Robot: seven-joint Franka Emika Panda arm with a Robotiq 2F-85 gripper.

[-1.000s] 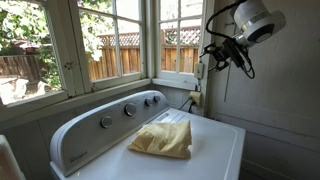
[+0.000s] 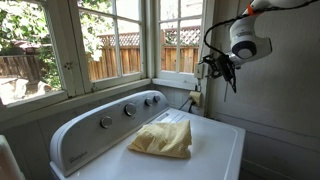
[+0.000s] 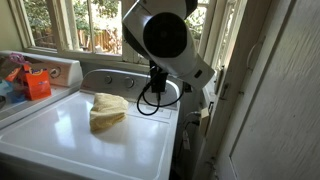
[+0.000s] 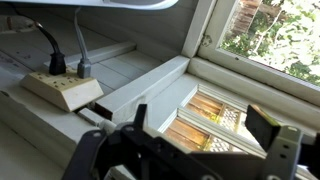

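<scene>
A folded pale yellow cloth (image 2: pixel 162 139) lies on the white top of the washing machine (image 2: pixel 215 140); the second exterior view shows the same cloth (image 3: pixel 107 112) left of the arm. My gripper (image 2: pixel 218 70) hangs in the air at the right, above the machine's back right corner and well clear of the cloth. In the wrist view the two dark fingers (image 4: pixel 262 125) stand wide apart, with nothing held between them; the gripper is open. No cloth appears in that view.
Behind the machine are windows (image 2: pixel 117 48) and a control panel with knobs (image 2: pixel 106 122). A beige power strip (image 4: pixel 62 90) with plugged cords sits on a ledge. An orange container (image 3: pixel 38 83) stands at the far left. To the right is a pale door (image 3: pixel 275 110).
The cloth has stayed in place.
</scene>
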